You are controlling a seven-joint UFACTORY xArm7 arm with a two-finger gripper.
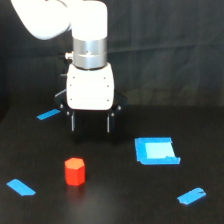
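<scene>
A small red block (75, 172) with a faceted outline stands on the dark table in the left front. My gripper (91, 123) hangs in the air above and behind the block, apart from it. Its two dark fingers are spread wide, and nothing shows between them. Off to the right lies a white square (158, 150) edged with blue tape.
Strips of blue tape mark the table: one at the front left (20, 187), one at the front right (191, 196) and one at the back left (48, 114). Bare dark surface surrounds the block. A black curtain (170, 60) closes off the back.
</scene>
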